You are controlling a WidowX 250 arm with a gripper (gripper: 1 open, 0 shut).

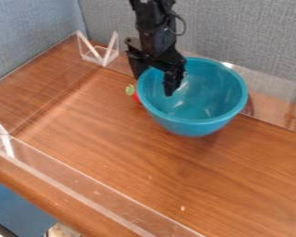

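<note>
A black gripper point(155, 72) reaches down from the top over a large turquoise bowl point(200, 111), its fingers open above the bowl's left part. A small red object point(137, 98) with a yellowish-green bit peeks out at the bowl's left side, mostly hidden behind it and the gripper.
The wooden table point(138, 176) is bare in front and to the left. Clear plastic edging runs along its left and back edges, with grey padded walls behind.
</note>
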